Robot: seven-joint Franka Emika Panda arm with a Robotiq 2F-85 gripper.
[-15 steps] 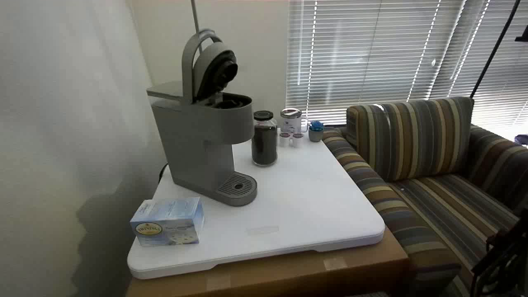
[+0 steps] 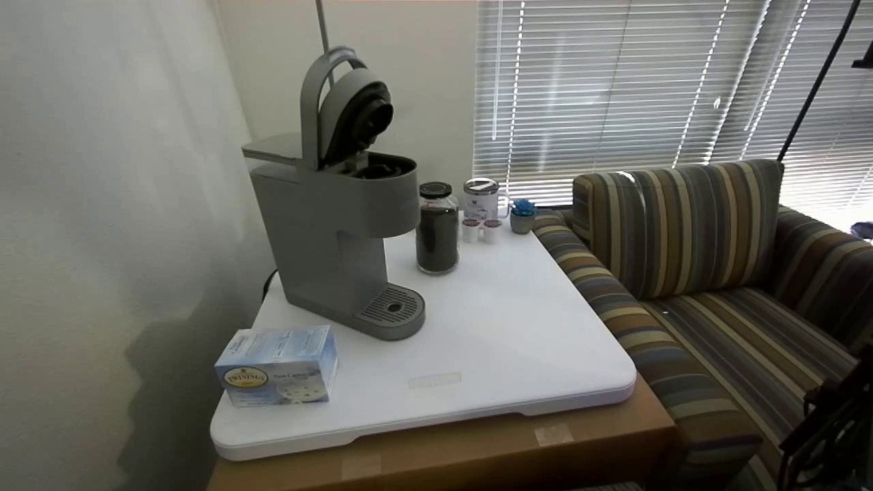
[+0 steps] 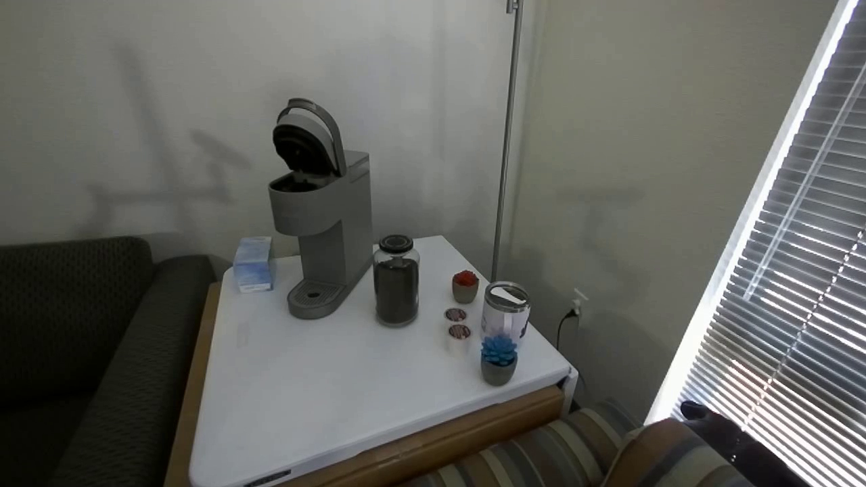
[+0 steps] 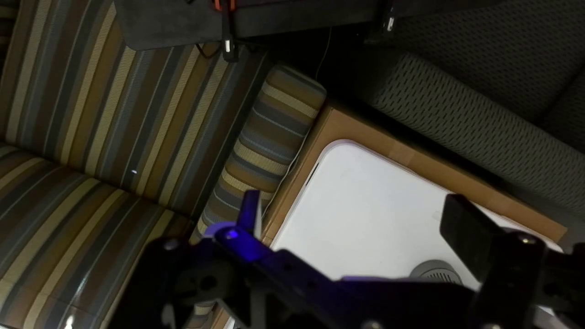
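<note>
In the wrist view my gripper is open, its two dark fingers wide apart and nothing between them. Below it, at a distance, lies the white tabletop (image 4: 356,208). A grey coffee maker (image 2: 344,200) with its lid raised stands on that table. Beside it are a black-lidded jar of dark contents (image 2: 438,233) and a blue tea box (image 2: 282,368). Two small pods (image 3: 458,333) sit near a lidded mug (image 3: 507,308). In the wrist view only the coffee maker's base (image 4: 437,271) shows past the gripper.
Little pots with a blue succulent (image 3: 498,361) and a red one (image 3: 465,287) flank the mug. A striped armchair (image 2: 679,237) adjoins the table, and a dark sofa (image 3: 73,325) is on the other side. A thin pole (image 3: 507,138) rises behind. The table's front is clear.
</note>
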